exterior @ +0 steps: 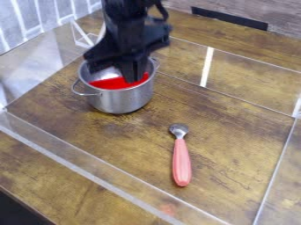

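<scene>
A steel pot (119,98) with a red object (114,83) inside stands at the upper left. My black gripper (132,54) is a motion-blurred shape over the pot, its lower part at or just inside the rim; whether it holds anything is unclear. A pink-handled utensil (181,163) with a metal head lies on the wooden surface right of and nearer than the pot.
The wooden table (83,167) is clear around the utensil and on the right. Pale tape-like lines cross it. A light fenced edge is at the upper left, and a dark ledge at the back right.
</scene>
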